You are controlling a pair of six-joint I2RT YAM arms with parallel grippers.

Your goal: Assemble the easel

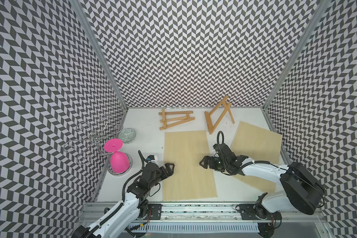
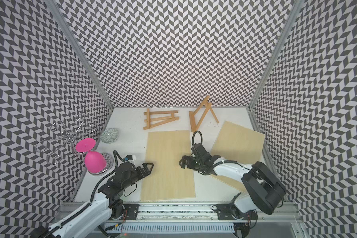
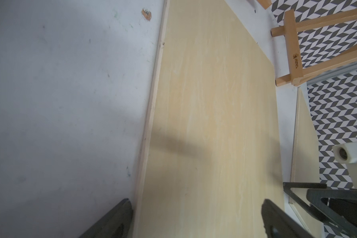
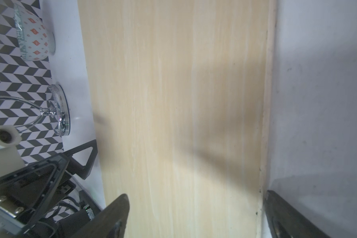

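Observation:
A pale wooden board [image 1: 188, 186] lies flat at mid table, my open left gripper [image 1: 169, 169] low over its left edge and my open right gripper [image 1: 203, 162] low over its right edge. In both wrist views the board's edge runs beside a blurred fingertip, with nothing seen held. A wooden easel frame [image 1: 174, 124] lies flat at the back middle; a second wooden frame [image 1: 214, 119] stands at the back right.
A second board [image 1: 257, 142] lies at the right. At the left are a pink object [image 1: 119, 161], a pink disc [image 1: 113, 144], a wire stand [image 1: 95, 137] and a patterned bowl [image 1: 126, 135].

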